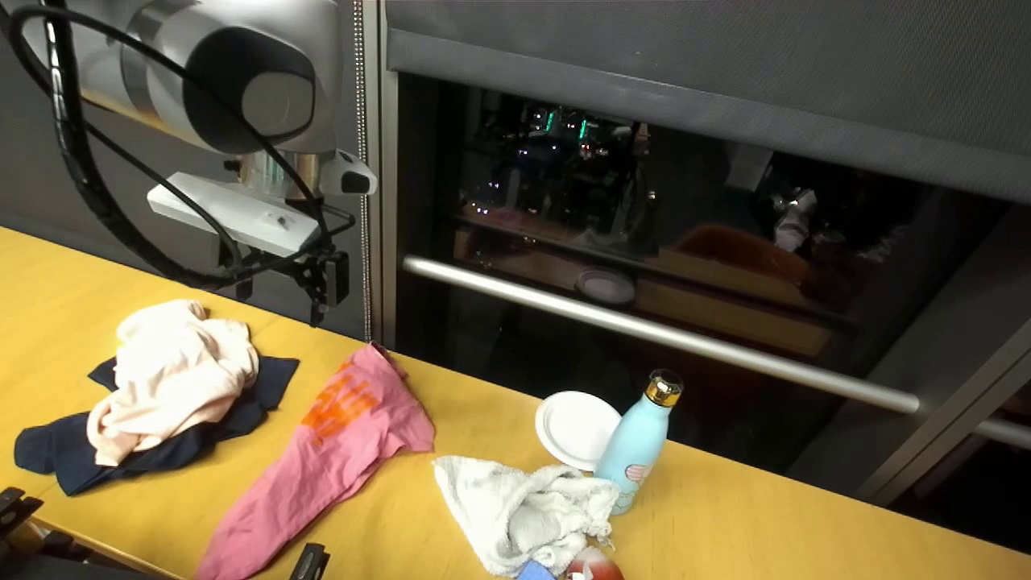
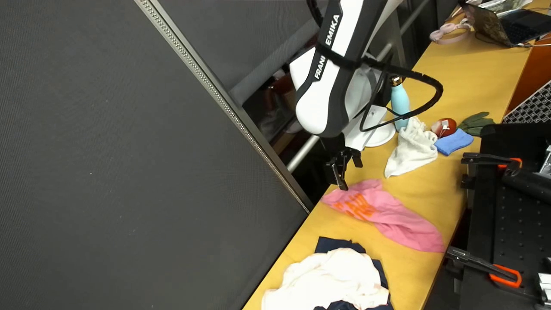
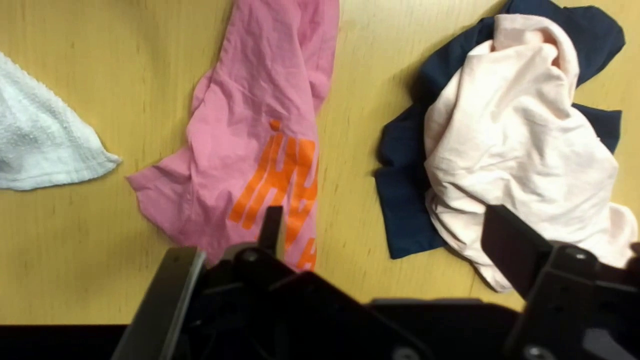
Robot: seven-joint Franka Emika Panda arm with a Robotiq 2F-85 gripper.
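Observation:
My gripper (image 1: 280,292) hangs above the back of the table, its fingers spread wide with nothing between them. In the wrist view, one finger (image 3: 272,231) overlaps the pink cloth and the other overlaps the cream cloth. The pink cloth (image 3: 252,108), with orange print, lies lengthwise across the table, loosely crumpled. A cream cloth (image 1: 179,372) is heaped on top of a navy cloth (image 1: 72,440), which is partly covered. In the second exterior view, the gripper (image 2: 349,173) appears above the far end of the pink cloth (image 2: 392,217), apart from it.
A white towel (image 1: 522,507) lies beside a light blue bottle (image 1: 635,445) and a white plate (image 1: 570,425). A blue cloth (image 2: 454,141), a red round item (image 2: 443,127) and green leaf-like pieces (image 2: 476,123) are close by. The window wall borders the table's back edge.

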